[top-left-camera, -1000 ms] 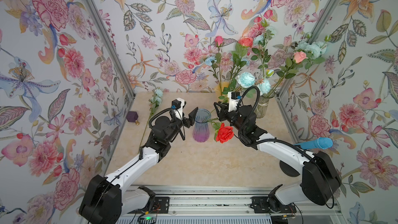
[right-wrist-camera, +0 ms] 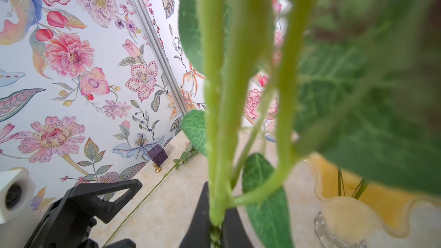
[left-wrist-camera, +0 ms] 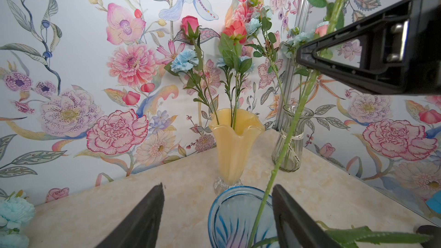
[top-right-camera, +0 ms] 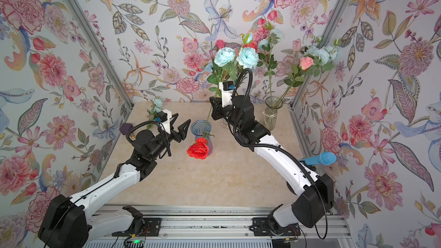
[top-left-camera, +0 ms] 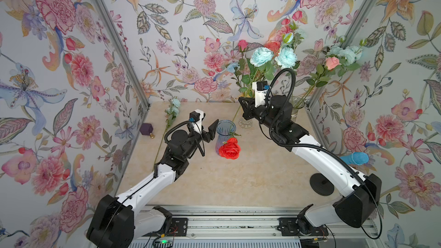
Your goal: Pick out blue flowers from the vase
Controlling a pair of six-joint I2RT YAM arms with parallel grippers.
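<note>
The blue-to-purple glass vase (top-left-camera: 226, 128) stands mid-table. Two pale blue blooms (top-left-camera: 261, 56) rise above it on a forked green stem (left-wrist-camera: 280, 165), whose lower part runs down inside the vase rim. My right gripper is shut on this stem, just under the fork, above the vase. A red rose (top-left-camera: 229, 148) leans over the vase's front, hiding part of it. Left of the vase, my left gripper (top-left-camera: 210, 124) stands open; its fingers (left-wrist-camera: 149, 206) have nothing between them. Big leaves fill much of the right wrist view.
Behind stand a cream fluted vase (left-wrist-camera: 234, 151) and a clear glass vase (left-wrist-camera: 289, 153), both with mixed flowers. A blue flower stem (top-left-camera: 173, 108) lies along the left, near a purple box (top-left-camera: 146, 129). A blue tube (top-left-camera: 356, 158) is at the right. The front table is bare.
My right gripper has risen, lifting the blue blooms. The red rose has swung left in front of the vase. The left arm has hardly moved.
</note>
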